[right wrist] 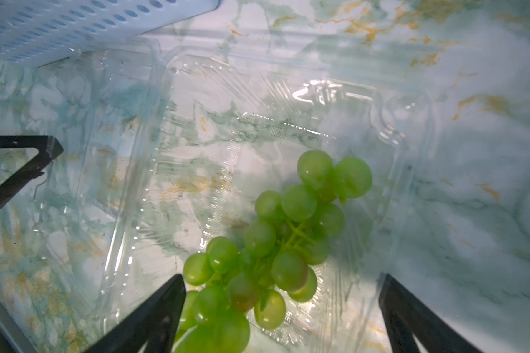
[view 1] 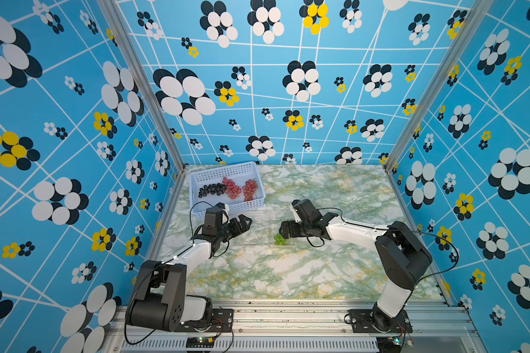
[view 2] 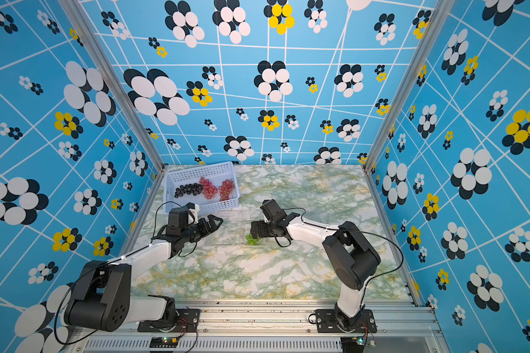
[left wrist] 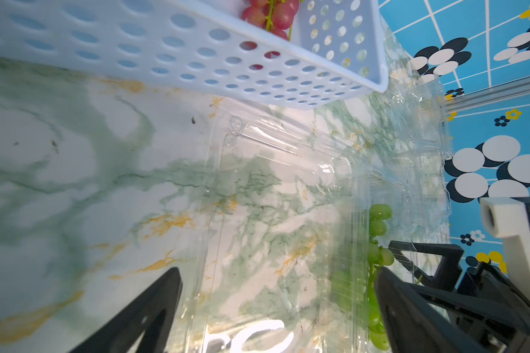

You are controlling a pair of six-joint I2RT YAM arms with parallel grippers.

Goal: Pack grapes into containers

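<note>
A green grape bunch (right wrist: 297, 200) lies in a clear plastic container (right wrist: 382, 100), with my open right gripper above it, holding nothing. My left gripper is open over the clear lid or tray on the left side of that container, empty between its fingers. The blue perforated basket (view 1: 253, 204) at the back left holds dark grapes (view 1: 212, 189) and two red bunches (view 1: 249, 189). In the top views the clear plastic is hard to make out.
The marble table (view 1: 341, 270) is clear at the front and back right. Patterned walls enclose it on the back and sides. The two grippers face each other close over the middle.
</note>
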